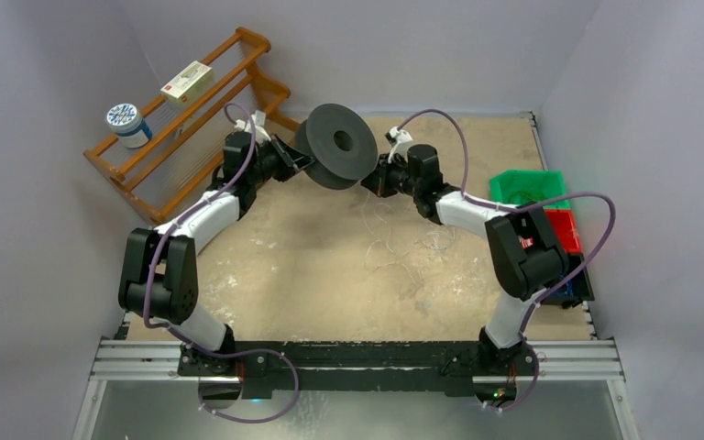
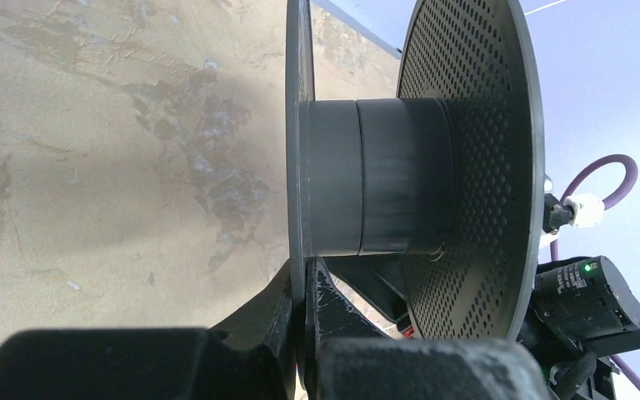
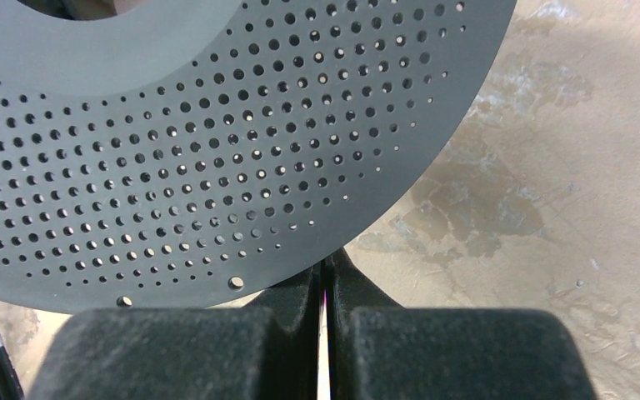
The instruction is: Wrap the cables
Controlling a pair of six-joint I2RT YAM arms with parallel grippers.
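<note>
A large dark grey spool with perforated flanges is held up above the table, tilted. My left gripper is shut on the rim of its near flange. In the left wrist view that flange edge runs between the fingers, and the spool's core looks bare. On the far flange's side, my right gripper is shut close to the rim. From its tips a thin pale cable trails down in loose loops onto the table. A pinkish sliver shows in the slit between the right fingers.
A wooden rack with a blue-white tub and a pale box stands at the back left. Green and red bins line the right side. The table's front middle is clear.
</note>
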